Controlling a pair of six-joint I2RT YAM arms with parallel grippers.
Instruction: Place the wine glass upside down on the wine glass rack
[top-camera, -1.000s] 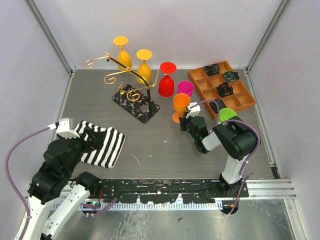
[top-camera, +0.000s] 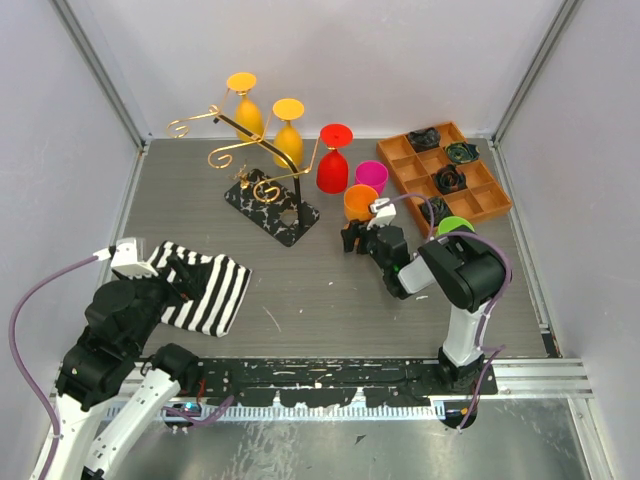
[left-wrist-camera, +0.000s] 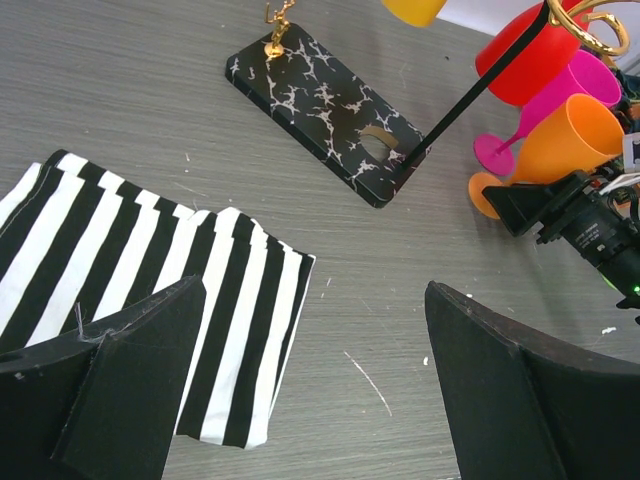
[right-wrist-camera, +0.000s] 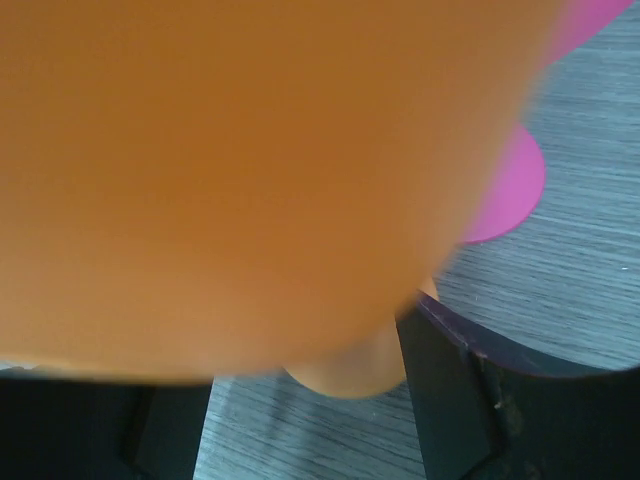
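Observation:
An orange wine glass (top-camera: 361, 200) stands upright right of the rack; my right gripper (top-camera: 354, 236) is open low at its stem, and in the right wrist view its bowl (right-wrist-camera: 250, 180) fills most of the picture above the fingers. The gold-armed rack on a marbled base (top-camera: 250, 208) carries inverted yellow glasses (top-camera: 287, 140) and a red glass (top-camera: 332, 170). A pink glass (top-camera: 371, 174) stands behind the orange one. My left gripper (top-camera: 183, 277) is open above the striped cloth (top-camera: 215, 305), empty.
An orange divided tray (top-camera: 480, 190) with dark coiled items sits at the back right. A green glass (top-camera: 455, 225) stands near the right arm. The middle front of the table is clear.
My right gripper has shifted slightly left and toward the back around the lower part of the orange glass, now covering its foot in the top view. The left arm is still.

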